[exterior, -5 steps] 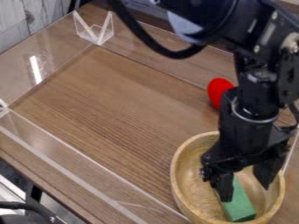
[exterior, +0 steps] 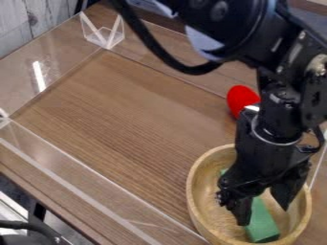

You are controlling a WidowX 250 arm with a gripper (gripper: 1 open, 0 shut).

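Observation:
My gripper (exterior: 255,191) is low over a cream oval bowl (exterior: 205,196) at the lower right, its dark fingers open and reaching inside. A green block (exterior: 261,221) lies in the bowl, under and beside the fingers; part of it is hidden by the gripper. I cannot tell whether the fingers touch it.
A red object (exterior: 242,99) lies behind the gripper, partly hidden by the arm. The wooden table (exterior: 109,115) is clear across the left and middle. A white wire-like item (exterior: 105,29) stands at the back left. The table's edge runs along the lower left.
The gripper has shifted slightly over the bowl during the last second, with small changes in how much of the green block shows. The bowl stays in place.

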